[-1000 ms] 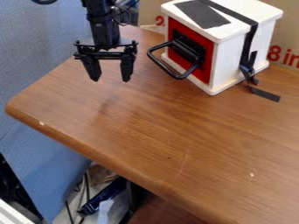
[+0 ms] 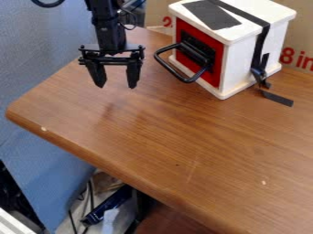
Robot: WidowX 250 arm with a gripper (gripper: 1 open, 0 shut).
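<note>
A black gripper (image 2: 116,75) hangs over the wooden table at the upper left, its two fingers apart with nothing between them. To its right stands a white box (image 2: 240,80) with a red front panel (image 2: 208,75) and a black handle (image 2: 171,69) sticking out towards the gripper. Black straps run over the box and down its side.
The wooden table (image 2: 171,146) is bare across its front and middle. Cardboard with red print stands behind the box. A blue wall is at the left, and assorted items lie below the table's left edge.
</note>
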